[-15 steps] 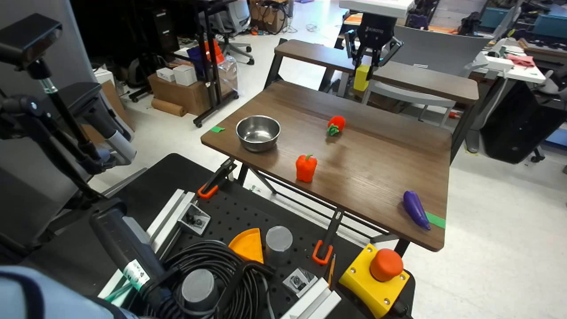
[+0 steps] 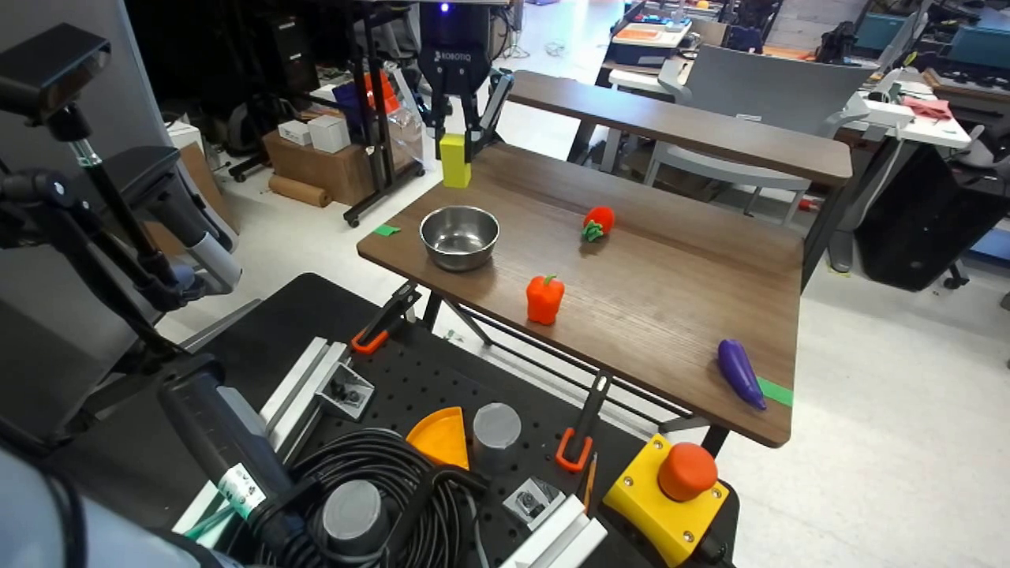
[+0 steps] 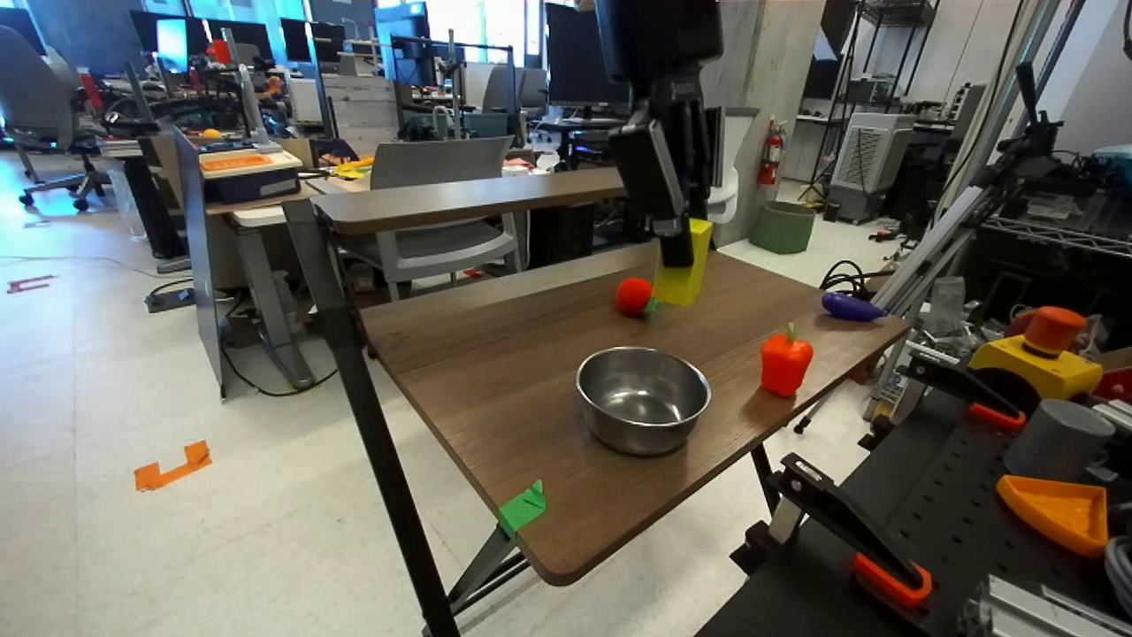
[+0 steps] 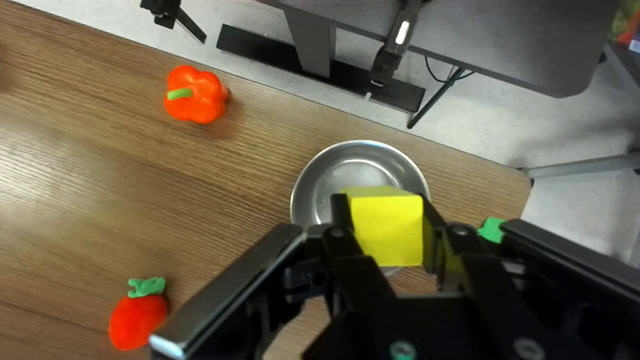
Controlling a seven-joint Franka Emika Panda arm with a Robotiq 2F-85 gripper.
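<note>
A yellow block (image 4: 387, 231) is gripped between the fingers of my gripper, which is shut on it well above the table. From the first exterior view, the block (image 2: 455, 162) hangs upright under the gripper (image 2: 454, 140), up and behind the metal bowl (image 2: 460, 237). In the wrist view the block covers part of the empty-looking bowl (image 4: 354, 162). The second exterior view has the block (image 3: 684, 265) partly behind the gripper's dark fingers, with the bowl (image 3: 642, 398) lower and nearer that camera.
An orange pepper (image 2: 544, 300) stands near the table's front edge. A red strawberry-like toy (image 2: 599, 222) lies farther back, and a purple eggplant (image 2: 740, 374) at the right end. A raised shelf (image 2: 663, 118) runs along the table's back. Much of the tabletop is bare.
In the first exterior view, my gripper has carried the yellow block far to the left, from near the shelf's middle to the bowl's end of the table. The bowl and toys have stayed put.
</note>
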